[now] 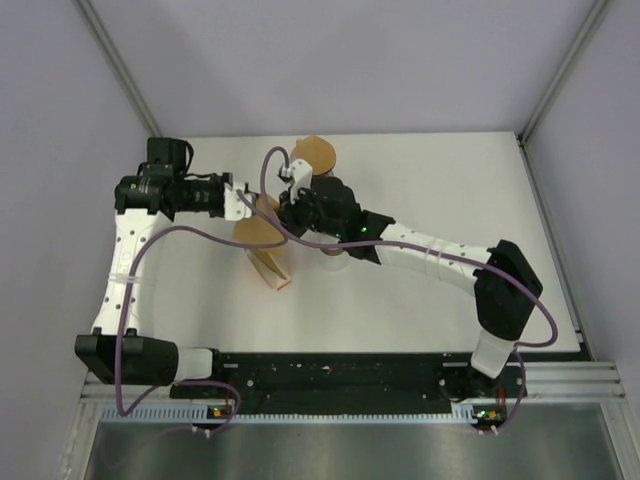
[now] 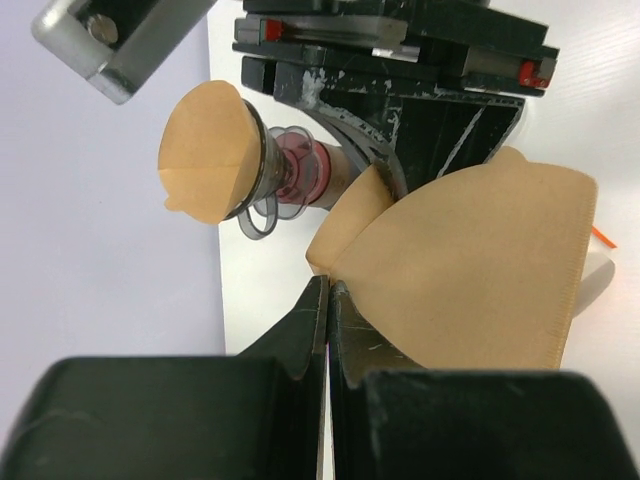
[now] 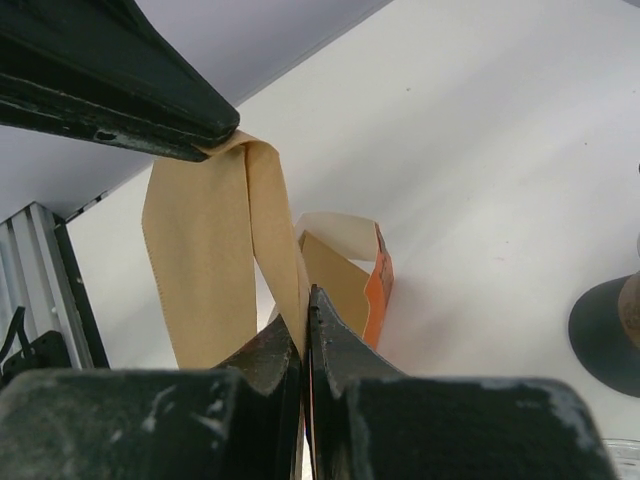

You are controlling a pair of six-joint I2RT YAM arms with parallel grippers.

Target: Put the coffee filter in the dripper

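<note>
A tan paper filter [image 2: 460, 260] [image 3: 200, 250] hangs between both grippers at the left-centre. My left gripper [image 1: 255, 200] is shut on its folded edge. My right gripper [image 1: 285, 205] is shut on the other side of it, the paper rising from its fingertips to the other gripper in the right wrist view. Behind them stands the dripper [image 2: 265, 175], with a tan filter-like round piece [image 1: 312, 150] [image 2: 208, 150] at its top.
An open paper package [image 1: 270, 275] [image 3: 350, 270] lies below the grippers. A dark cylindrical object [image 3: 610, 335] and a clear item [image 1: 335, 260] stand right of it. The table's right part is clear.
</note>
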